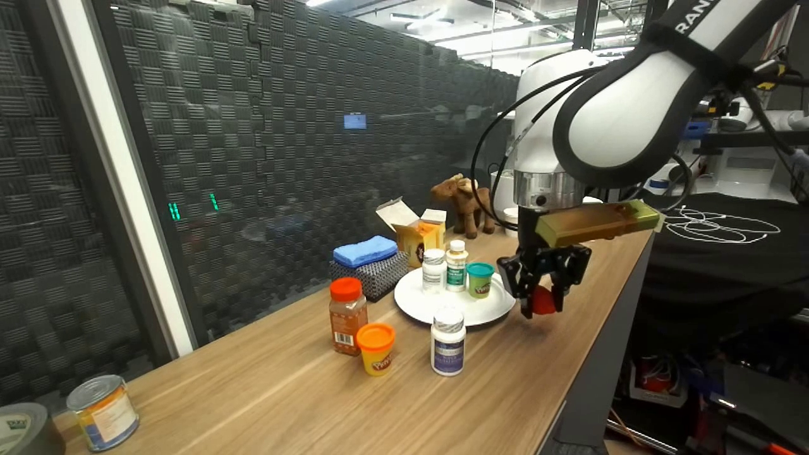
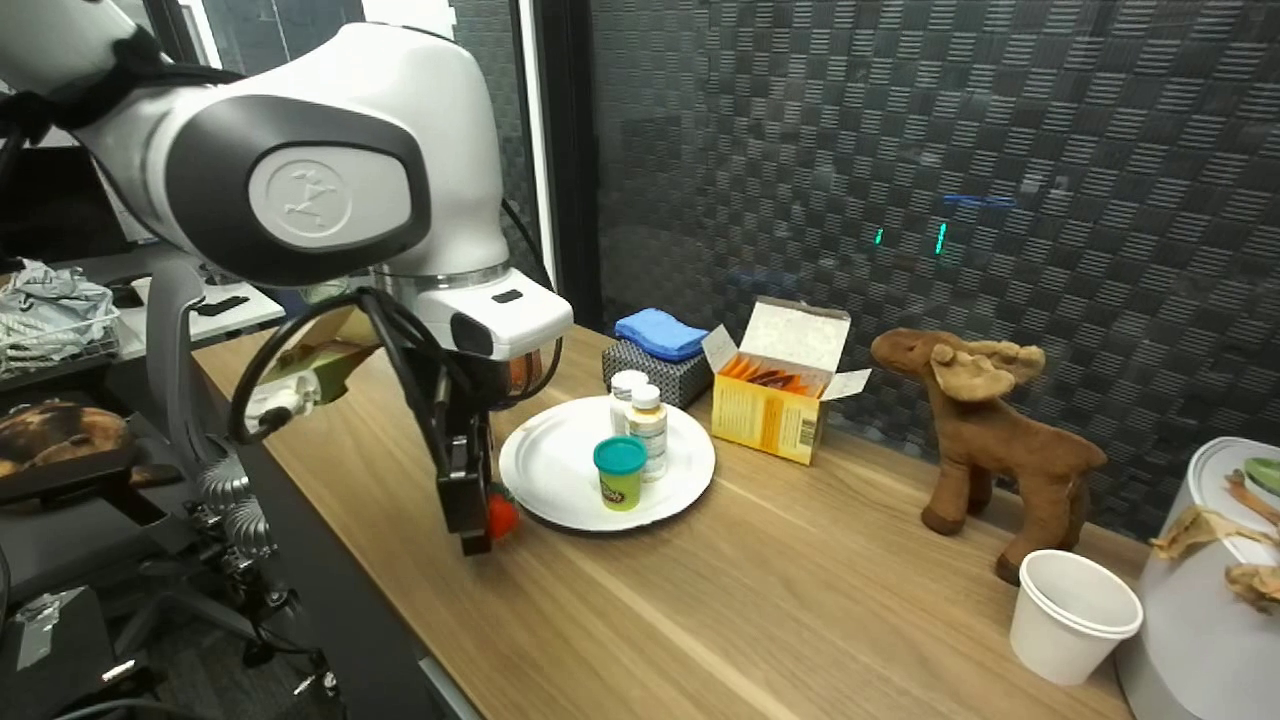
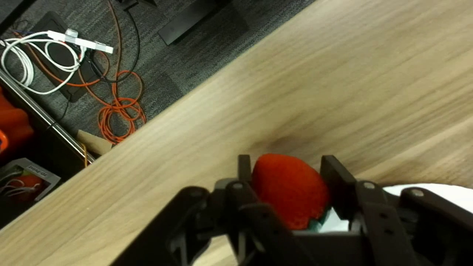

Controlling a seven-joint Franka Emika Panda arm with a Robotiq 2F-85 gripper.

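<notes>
A small red object with a bit of green at one end [image 3: 290, 188], perhaps a toy strawberry, is pinched between the fingers of my gripper [image 1: 542, 302]. In the wrist view the two black fingertips [image 3: 244, 167] press on either side of it. The second exterior view shows the red object [image 2: 501, 516] at the inner side of the gripper [image 2: 482, 528], just off the near-left rim of the white plate [image 2: 558, 438]. Both hang a little above the wooden table. On the plate stand two white-capped bottles [image 2: 648, 430] and a teal-lidded Play-Doh tub [image 2: 620, 474].
A white supplement bottle [image 1: 448, 345], an orange-lidded tub [image 1: 376, 350] and a red-capped jar [image 1: 348, 318] stand before the plate. Behind it are a yellow box [image 2: 768, 408], a blue cloth [image 2: 660, 334] and a toy moose [image 2: 996, 432]. The table's edge runs close beside the gripper.
</notes>
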